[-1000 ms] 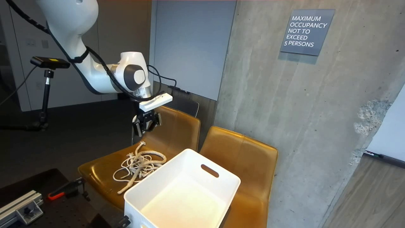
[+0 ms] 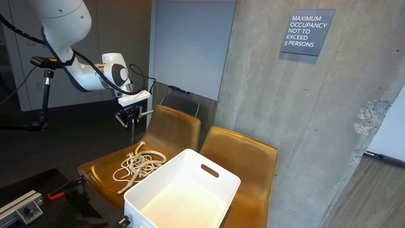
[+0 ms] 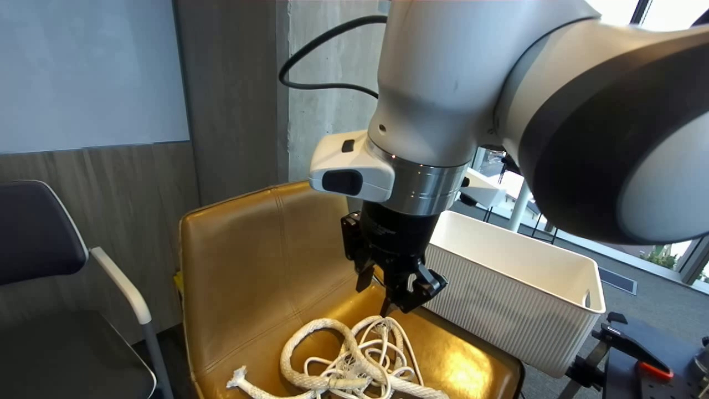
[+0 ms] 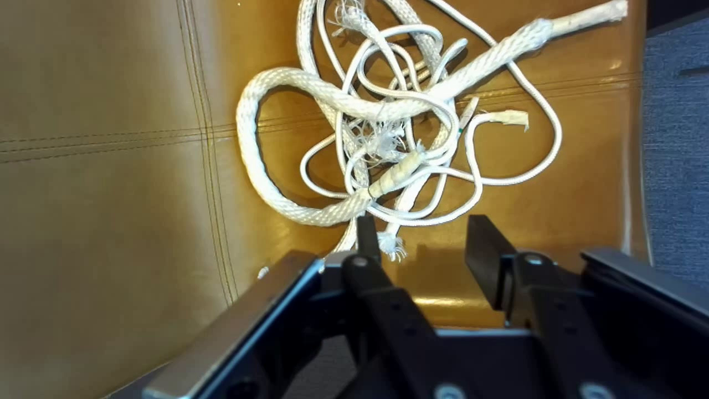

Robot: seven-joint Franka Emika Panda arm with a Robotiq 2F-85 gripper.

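A tangle of white ropes, thick and thin with frayed ends, lies on the seat of a tan leather chair. My gripper is open above the chair, and nothing sits between its fingers. In the wrist view the ropes spread out ahead of the fingertips, with one frayed end beside the left finger. From exterior view 1 the gripper hangs clear of the rope pile, higher and toward the back left. An empty white bin stands beside the ropes.
A second tan chair is behind the bin. A dark chair with a pale armrest stands to the left in exterior view 2. A dark table holding a metal rail and a red-handled clamp occupies the near left.
In exterior view 1 my arm and gripper have shifted left, away from above the chair's backrest side. The ropes and bin have stayed where they were.
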